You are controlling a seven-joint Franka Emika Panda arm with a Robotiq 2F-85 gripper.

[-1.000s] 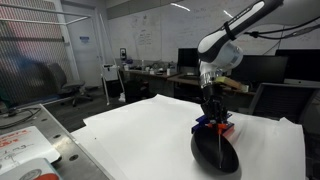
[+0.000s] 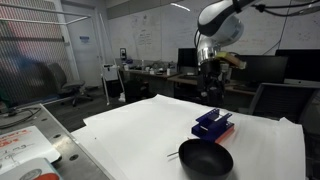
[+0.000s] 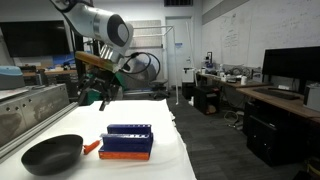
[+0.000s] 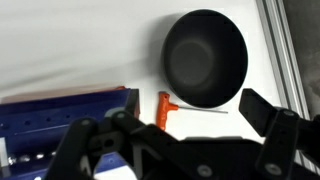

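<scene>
An orange-handled tool point(image 4: 162, 110) with a thin metal shaft lies on the white table, right against the near edge of a black bowl point(image 4: 205, 60) in the wrist view. The bowl sits upright and looks empty from above. Beside the tool, a blue rack point(image 4: 60, 130) with an orange base takes up the left of that view. My gripper hangs open above the table, its fingers wide apart and nothing between them. In exterior view 2, the tool's orange handle point(image 3: 92, 147) shows between bowl and rack.
The white table point(image 2: 130, 130) is bare to the left of the bowl in exterior view 1. A metal-edged counter point(image 2: 75, 150) with a white device borders it at the near left. Monitors and chairs stand farther back.
My gripper has risen clear of the table, letting go of the orange tool it held low by the bowl. The bowl, tipped up a second ago, now rests level.
</scene>
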